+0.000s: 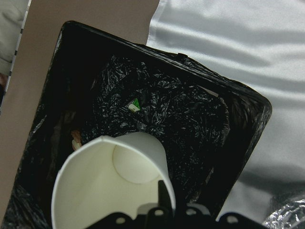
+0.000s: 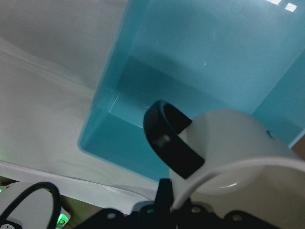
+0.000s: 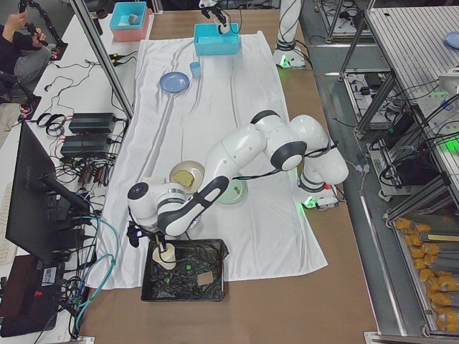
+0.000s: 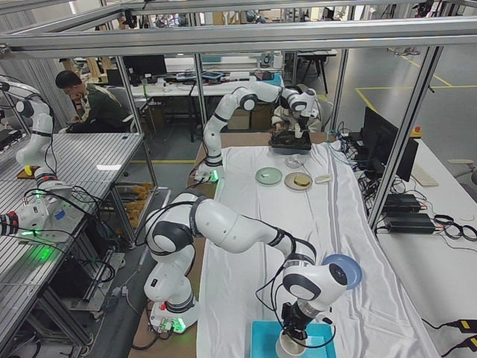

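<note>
My left gripper (image 3: 159, 240) is shut on the rim of a cream paper cup (image 1: 138, 152), held over the black-lined bin (image 3: 215, 287) with a few scraps inside. In the right wrist view my right gripper grips the rim of a white mug (image 2: 224, 138) with a black handle, above the turquoise box (image 2: 102, 105); in the camera right view it is at the bottom, over that box.
On the white cloth stand a green plate (image 4: 268, 175), a beige plate with a yellow item (image 3: 183, 179), a blue plate (image 3: 174, 82) and a small blue cup (image 3: 195, 69). Crumpled foil (image 1: 286, 214) lies beside the bin.
</note>
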